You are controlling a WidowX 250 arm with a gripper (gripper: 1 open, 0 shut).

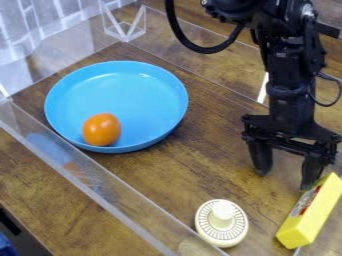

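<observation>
My black gripper (pixel 287 160) is low over the wooden table at the right, its fingers pointing down just behind a yellow block (pixel 307 216) with a red and white patch. Whether the fingers are open or shut, or touch the block, is hard to tell. A blue plate (pixel 147 92) at the left holds an orange round object (pixel 102 130). A white round object with a knob (pixel 222 224) lies at the bottom middle, left of the yellow block.
A clear plastic edge runs diagonally along the lower left. A small clear plastic triangular piece is at the back left. The middle of the table (pixel 174 180) is clear.
</observation>
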